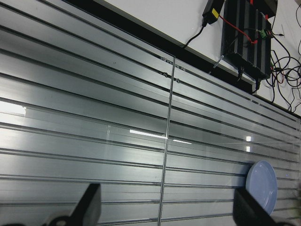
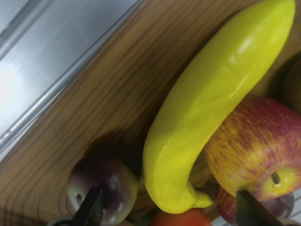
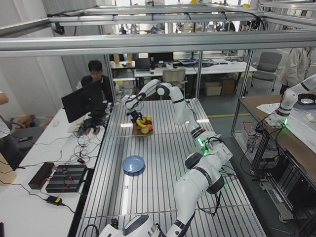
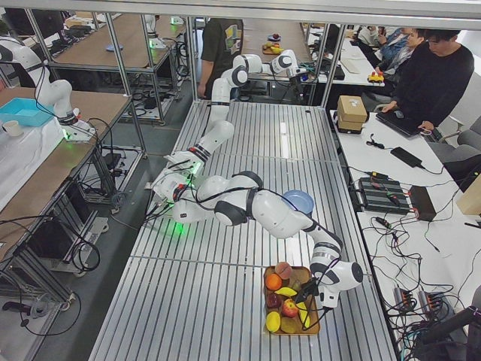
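A wooden tray (image 4: 270, 304) holds mixed fruit: a banana (image 2: 202, 113), an apple (image 2: 254, 146), a dark plum (image 2: 103, 188), an orange (image 4: 273, 282) and others. My right gripper hangs just above it, fingertips apart over the banana's stem end, nothing seen between them. A blue plate (image 3: 133, 164) lies empty on the slatted table, at the right edge of the left wrist view (image 1: 261, 183). My left gripper is over bare slats, its fingertips apart and nothing between them.
The slatted table (image 1: 84, 141) is mostly clear. A white side desk (image 3: 34, 212) with black power units, cables and a monitor runs along one edge. Aluminium posts and rails frame the workspace, with people beyond it.
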